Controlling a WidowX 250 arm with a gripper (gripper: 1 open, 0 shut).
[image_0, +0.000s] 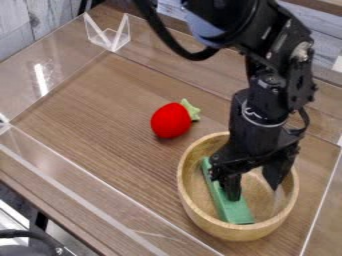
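Note:
My black gripper is low over a beige bowl at the lower right, its fingers open. A green block lies in the bowl under the gripper, partly hidden by it. A red round object with a green tip lies on the wooden table, left of the gripper and outside the bowl.
The wooden table is clear at the left. A clear plastic object stands at the back left. Dark cables and the arm cover the upper right.

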